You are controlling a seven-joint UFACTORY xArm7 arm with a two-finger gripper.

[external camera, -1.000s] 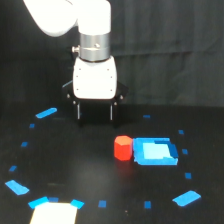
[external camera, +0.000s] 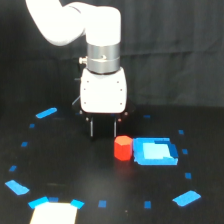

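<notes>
My gripper (external camera: 103,134) points down over the dark table, its two thin fingers apart with nothing visible between them. It hangs a little to the left of a small red block (external camera: 123,149) with a faceted outline, seemingly higher and farther back. Close on the block's right is a shallow blue tray (external camera: 141,142) with a pale bluish-white patch inside. How far the fingertips are above the table is hard to tell.
Blue tape strips (external camera: 46,113) and small blue squares mark the black surface. A pale, cream-coloured object (external camera: 53,213) is cut off at the bottom left. The table left of the red block is mostly clear.
The gripper has come down and shifted right, nearer the red block. Block and tray stand where they were.
</notes>
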